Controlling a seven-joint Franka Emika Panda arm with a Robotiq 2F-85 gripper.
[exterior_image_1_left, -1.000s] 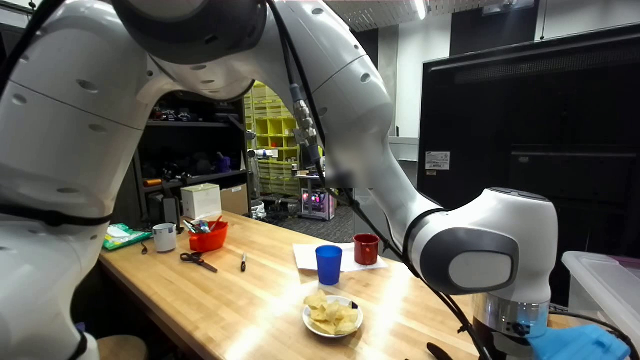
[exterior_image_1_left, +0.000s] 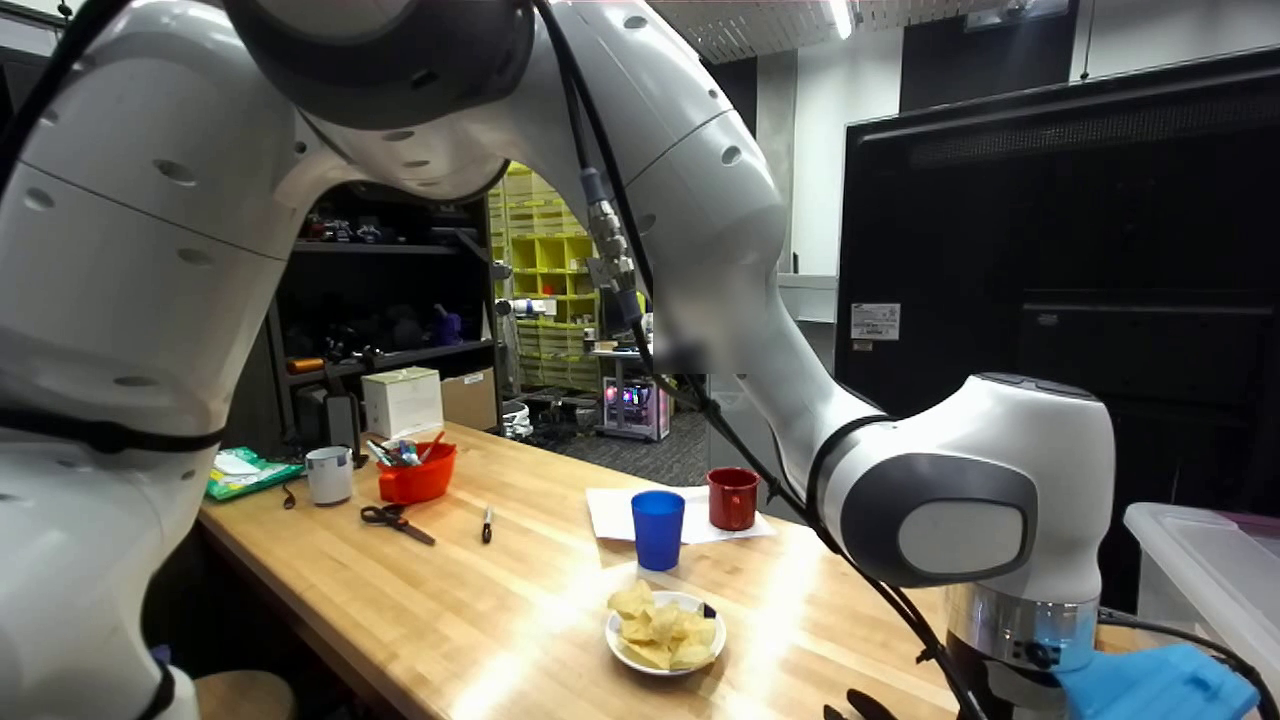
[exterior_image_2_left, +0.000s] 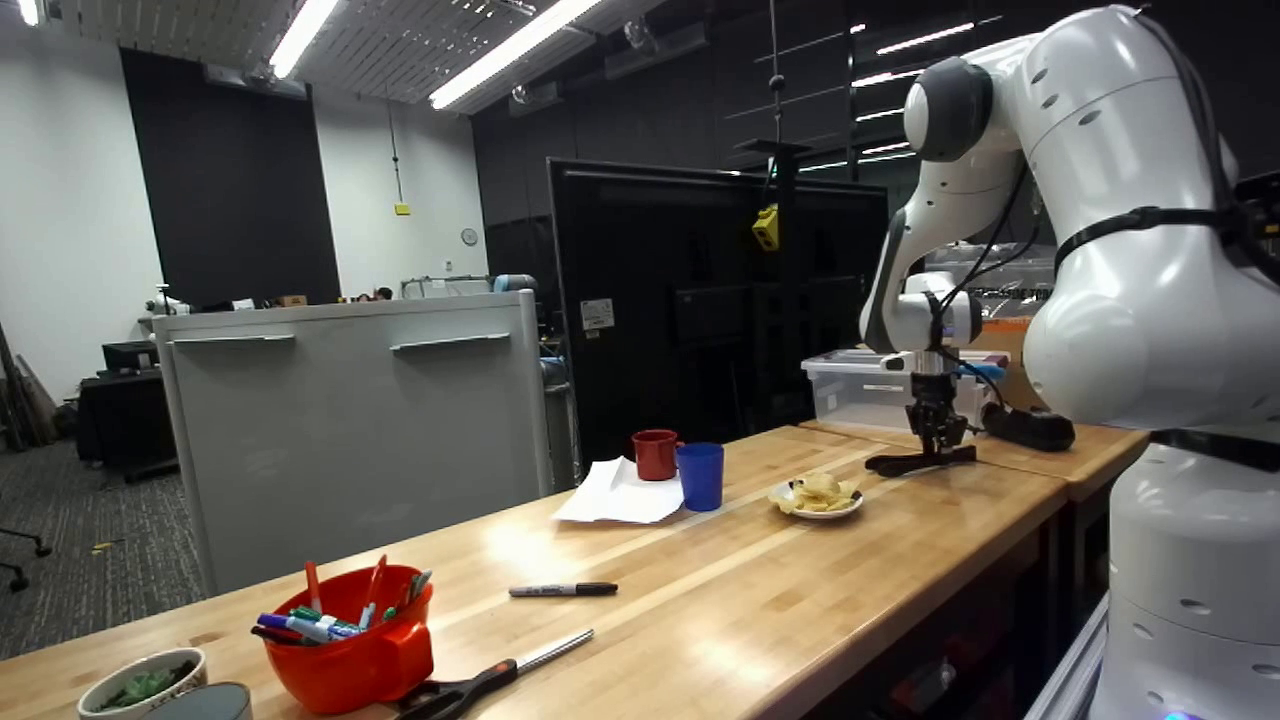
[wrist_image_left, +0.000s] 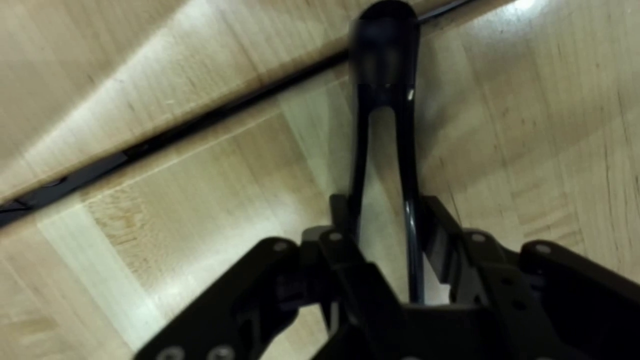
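Note:
Black tongs (wrist_image_left: 384, 54) run up the middle of the wrist view, their rounded end at the top and their two arms a small gap apart. My gripper is shut on them, one finger pressing the outer side of each arm. In exterior view 2 the gripper (exterior_image_2_left: 933, 432) points straight down, with the tongs (exterior_image_2_left: 897, 464) lying flat at or just above the tabletop. Exterior view 1 shows just the dark ends of the tongs (exterior_image_1_left: 869, 704) at the bottom edge; the fingers are out of frame there.
A white plate (exterior_image_1_left: 621, 652) of chips (exterior_image_1_left: 659, 631) is near the tongs. Behind it stand a blue cup (exterior_image_1_left: 657, 530) and a red mug (exterior_image_1_left: 732, 498). Scissors (exterior_image_1_left: 396, 522), a marker (exterior_image_1_left: 487, 526) and a red pen container (exterior_image_1_left: 419, 474) occupy the far end. A clear bin (exterior_image_2_left: 858, 390) stands behind the gripper.
The tong ends in exterior view 1 now sit closer together and show slightly more at the bottom edge. The arm has hardly moved, and the plate and cups are unchanged.

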